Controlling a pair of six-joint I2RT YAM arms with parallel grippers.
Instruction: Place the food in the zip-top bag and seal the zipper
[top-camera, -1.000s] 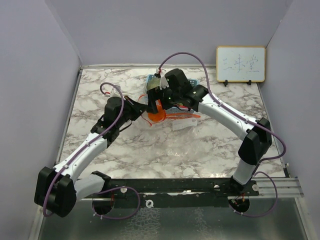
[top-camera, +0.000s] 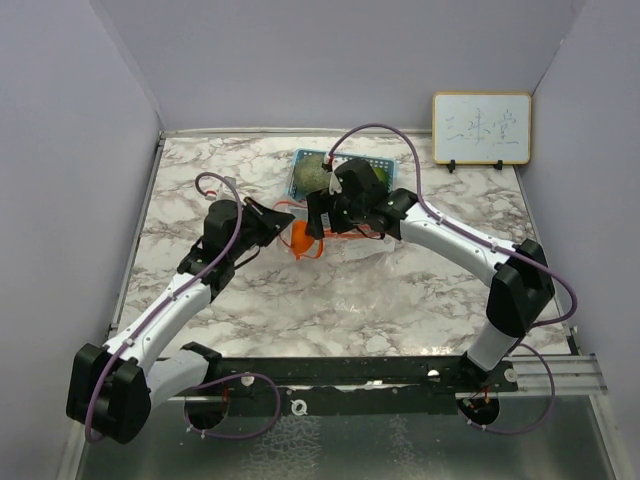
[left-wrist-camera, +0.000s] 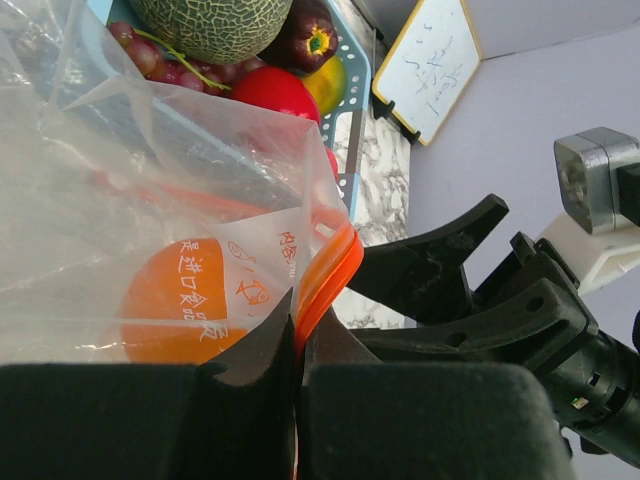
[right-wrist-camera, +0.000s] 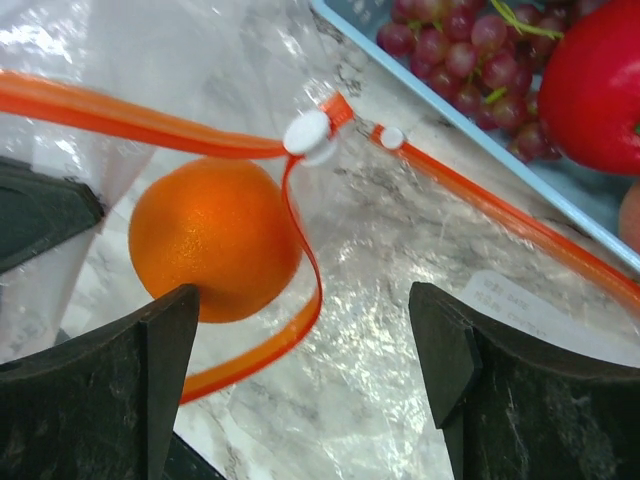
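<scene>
The clear zip bag with orange zipper strips hangs from my left gripper, which is shut on its edge. An orange fruit lies at the bag's mouth, framed by the strips. My right gripper hovers beside the bag, its fingers spread apart in its wrist view with nothing held between them. Another orange zipper strip lies on the marble beside the food basket.
Behind the bag a blue basket holds a melon, grapes, a red fruit and an eggplant. A whiteboard stands at the back right. The table's front is clear.
My right gripper has moved toward the front from over the basket. The left gripper has drawn slightly left with the bag, compared with a second ago.
</scene>
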